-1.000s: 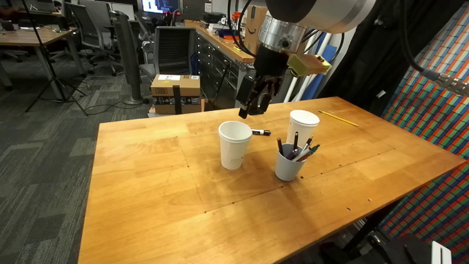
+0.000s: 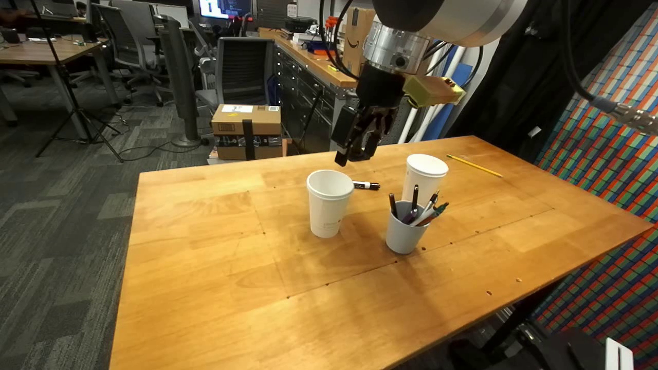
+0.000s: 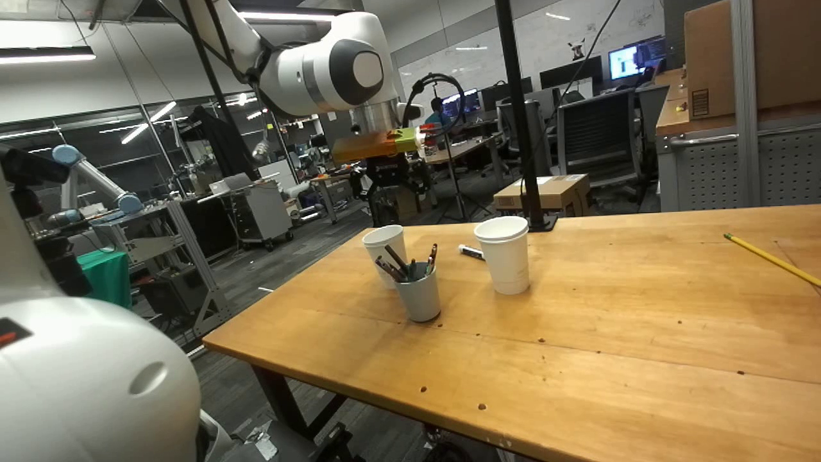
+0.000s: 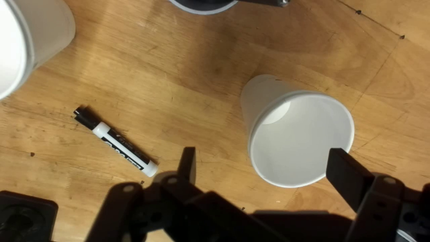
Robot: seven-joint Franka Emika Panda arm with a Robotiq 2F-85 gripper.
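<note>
My gripper stands open above the table, its black fingers wide apart with nothing held between them. Beyond the fingertips in the wrist view, an empty white paper cup stands upright on the wood. A black-and-white marker lies flat, left of the gripper in that view. In exterior view 1 the gripper hangs higher than the cup, apart from it, and the marker is partly hidden behind that cup. Another white cup stands to the right.
A grey pen holder full of several pens stands in front of the second cup. Toward the back right lies a yellow pencil. The table is bare across its left and front parts in exterior view 1.
</note>
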